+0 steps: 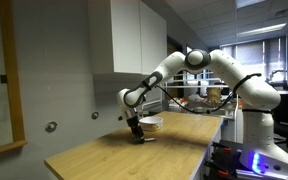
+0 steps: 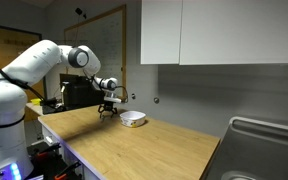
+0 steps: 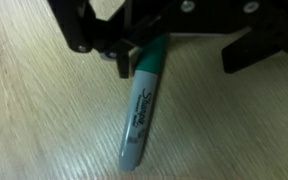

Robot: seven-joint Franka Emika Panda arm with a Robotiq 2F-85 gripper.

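Observation:
A Sharpie marker [image 3: 137,118] with a grey barrel and a green cap lies on the wooden table. Seen from the wrist, my gripper is open above its capped end. The green cap [image 3: 152,57] runs up between the two fingers, much nearer the left one, and its far end is hidden under the gripper body. In exterior view 1 the gripper [image 1: 137,136] is low over the table, with part of the marker [image 1: 149,139] showing to its right. Exterior view 2 has the gripper [image 2: 106,112] close to the tabletop; the marker is hard to make out there.
A white bowl [image 1: 152,123] stands just behind and right of the gripper, and exterior view 2 puts the bowl [image 2: 134,119] close beside it. Bare table [image 1: 104,160] stretches toward the front and left. A wall cabinet [image 1: 134,40] overhangs the back.

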